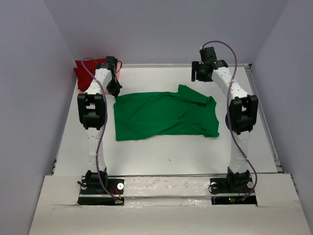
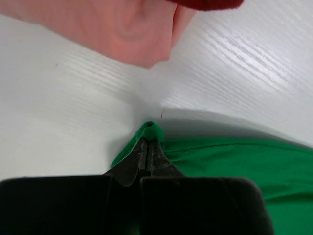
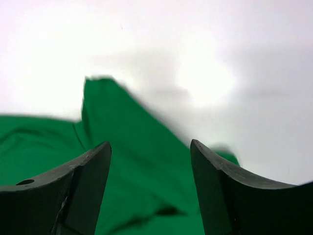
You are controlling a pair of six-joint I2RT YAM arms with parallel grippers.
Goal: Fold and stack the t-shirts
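Note:
A green t-shirt point(image 1: 156, 115) lies spread across the middle of the table, longer from side to side. At its far left corner my left gripper point(image 1: 116, 95) is shut on the cloth; in the left wrist view a small fold of the green t-shirt point(image 2: 152, 131) pokes up between the closed fingertips. My right gripper point(image 1: 194, 73) hangs open beyond the shirt's far right part. Its fingers point(image 3: 98, 166) stand wide apart in the right wrist view, with the blurred green cloth point(image 3: 132, 142) below and nothing held.
Folded red cloth point(image 1: 84, 73) lies at the far left with pink cloth point(image 2: 117, 34) beside it, partly hidden by my left arm. The white table point(image 1: 161, 156) is bare in front of the shirt and along its far edge.

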